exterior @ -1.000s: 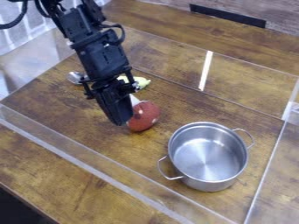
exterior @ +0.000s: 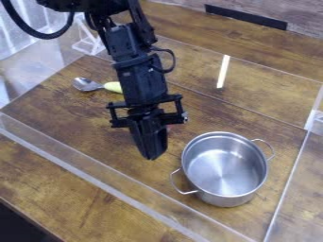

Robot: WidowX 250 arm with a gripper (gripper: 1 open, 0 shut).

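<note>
The black robot gripper (exterior: 151, 142) hangs low over the middle of the wooden table, just left of a steel pot (exterior: 225, 168) with two wire handles. Its fingers point down and look shut; whether anything is behind them is hidden. A metal utensil (exterior: 89, 85) and a pale yellow object (exterior: 112, 87) lie behind the arm at the upper left. The red object seen earlier is hidden now.
The wooden table (exterior: 76, 180) is clear at the front left and at the back right. A white strip (exterior: 224, 72) lies upper right. Transparent edges run along the sides of the work area.
The gripper has moved to the right, toward the pot. The red round object that was visible beside it is now out of sight behind it. The pot has not moved.
</note>
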